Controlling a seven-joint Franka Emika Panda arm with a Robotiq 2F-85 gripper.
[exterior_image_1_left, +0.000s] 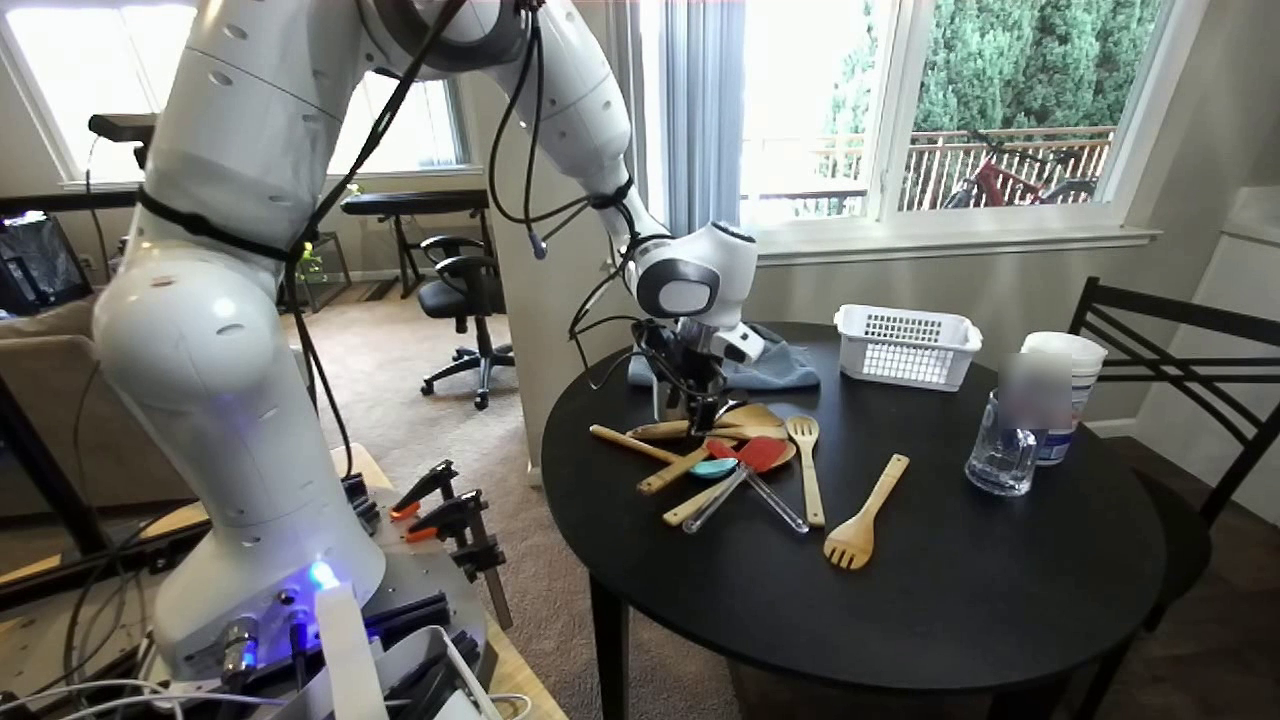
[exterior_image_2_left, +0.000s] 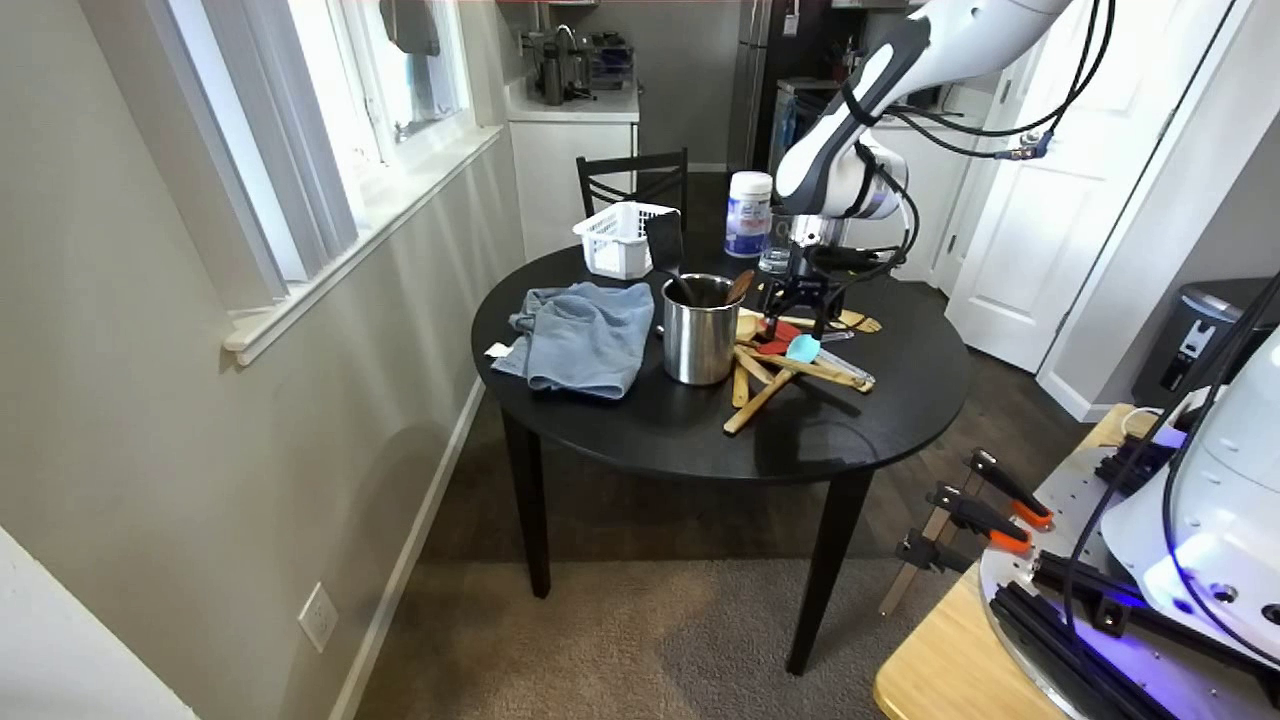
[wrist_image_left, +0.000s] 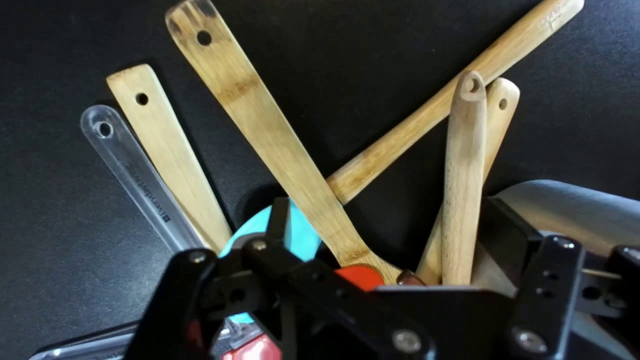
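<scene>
My gripper (exterior_image_2_left: 797, 326) is open over the pile of utensils, its fingers pointing down with nothing held between them. In the wrist view, wooden handles (wrist_image_left: 270, 132) cross on the black table. Close to the left finger (wrist_image_left: 277, 219) lies a turquoise utensil head (wrist_image_left: 304, 237). Near the right finger, a pale wooden handle (wrist_image_left: 463, 180) rests beside the steel canister (wrist_image_left: 570, 207). Exterior view 2 shows that canister (exterior_image_2_left: 699, 342) upright with a black spatula (exterior_image_2_left: 667, 246) and other utensils in it. Red heads (exterior_image_1_left: 763, 452) with clear handles lie at the pile's front.
A blue-grey cloth (exterior_image_2_left: 588, 336) lies beside the canister. Farther off stand a white basket (exterior_image_1_left: 908, 348), a glass mug (exterior_image_1_left: 1002, 450) and a white tub (exterior_image_1_left: 1068, 360). A wooden fork (exterior_image_1_left: 852, 540) lies apart from the pile; the table's front right is clear.
</scene>
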